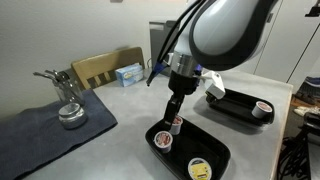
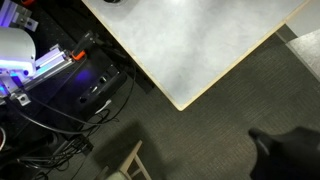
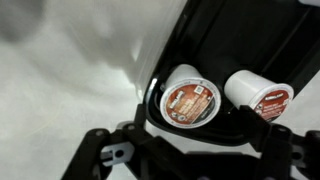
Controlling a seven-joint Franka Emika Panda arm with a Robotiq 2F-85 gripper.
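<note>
In the wrist view a coffee pod (image 3: 190, 102) with a red-brown label sits in the corner of a black tray (image 3: 212, 30). A second coffee pod (image 3: 258, 94) lies to its right, tilted, in the same tray. My gripper is open, its fingers apart at the bottom of that view with nothing between them. From exterior view 1, the near black tray (image 1: 196, 136) holds these two pods and a yellow-lidded pod (image 1: 199, 169). There my gripper (image 1: 174, 110) hangs above the tray's far edge, close over the pods.
Another black tray (image 1: 236, 106) with one pod (image 1: 262, 109) stands to the right. On a dark mat (image 1: 40, 130) at left are a metal pot (image 1: 72, 116) and a utensil holder (image 1: 68, 90). A blue box (image 1: 130, 74) stands behind. The table's front left is clear.
</note>
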